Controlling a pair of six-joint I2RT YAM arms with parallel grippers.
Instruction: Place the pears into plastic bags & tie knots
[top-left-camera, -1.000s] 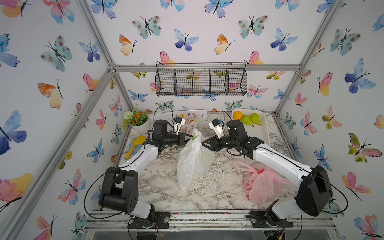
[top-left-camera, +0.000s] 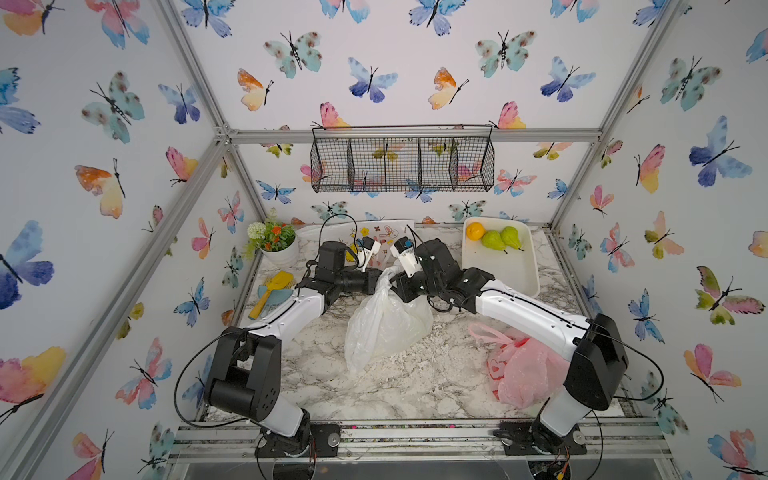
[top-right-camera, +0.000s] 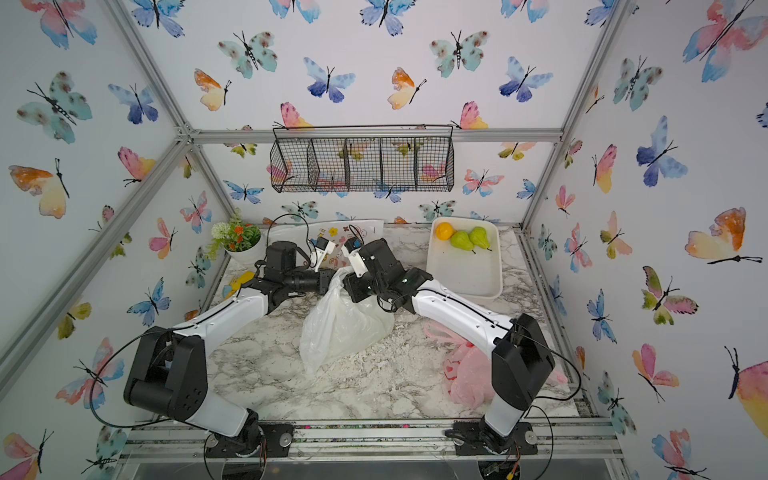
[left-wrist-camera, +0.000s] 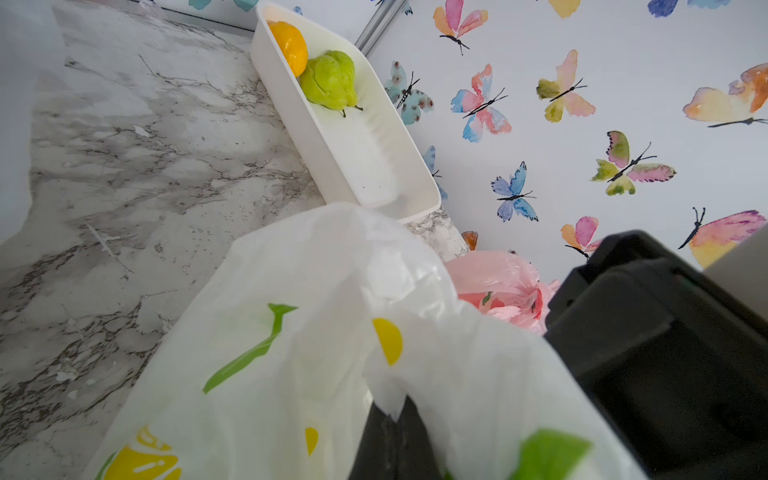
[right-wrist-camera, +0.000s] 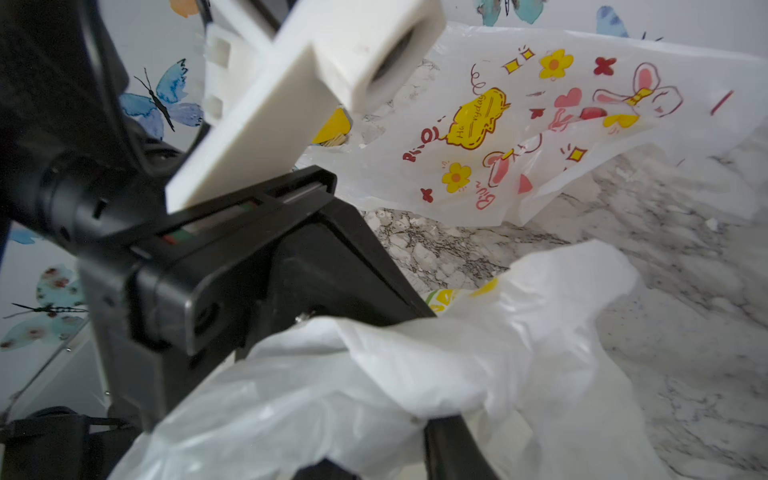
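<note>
A white plastic bag (top-left-camera: 386, 328) stands bunched in the middle of the table, its top drawn up between the two arms. At its upper left edge my left gripper is shut, with the thin film pinched at its fingertips. From the right, my right gripper reaches the bag's top; its fingers stand apart and folds of film (right-wrist-camera: 448, 360) drape over them. The contents of the bag cannot be seen. Two green pears, side by side at the back, lie in the white tray (top-left-camera: 524, 276).
An orange (top-left-camera: 475, 231) shares that tray. A pink bag (top-left-camera: 528, 372) lies at front right. Behind the arms is a flat printed bag (right-wrist-camera: 552, 120). A flowerpot (top-left-camera: 280, 252) and a yellow tool (top-left-camera: 272, 292) stand at left. The front left table is clear.
My right gripper has moved left from beside the bag onto its top, and the bag's top is now covered by it. The left gripper has shifted slightly right.
</note>
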